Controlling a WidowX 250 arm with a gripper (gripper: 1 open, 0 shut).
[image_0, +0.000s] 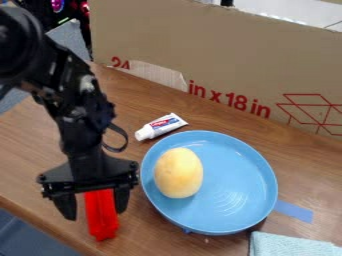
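My black gripper (91, 200) is open and low over a long red object (102, 220) lying lengthwise on the wooden table, its fingers on either side of that object's upper part. To the right is a blue plate (230, 203) with a pale yellow round item (178, 172) on it. A white toothpaste tube (160, 126) lies behind the plate.
A large cardboard box (227, 65) stands along the back. A light folded cloth (291, 246) lies at the front right, near a strip of blue tape (295, 213). The table's left edge drops off beside the arm.
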